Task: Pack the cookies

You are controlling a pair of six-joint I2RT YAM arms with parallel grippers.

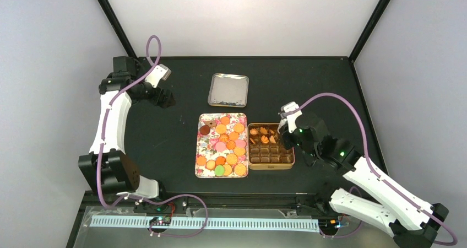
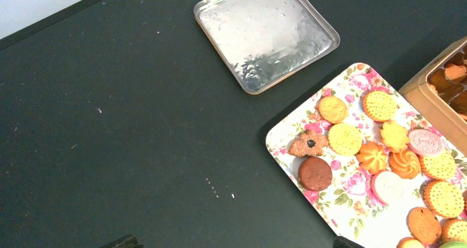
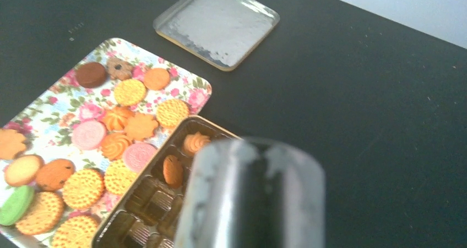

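Observation:
Cookies of several kinds, such as a brown one and a green one, lie on the flowered tray. Touching its right side is the brown compartment box, with several orange and brown cookies in its far and middle compartments. My right gripper is over the box's right side. In the right wrist view its blurred fingers fill the centre as one closed block, hiding part of the box and whatever is between them. Away to the left, my left gripper hangs open and empty over bare table.
Behind the flowered tray lies an empty silver metal lid. The black table is bare left of the tray and at the far right. A wall closes off the back.

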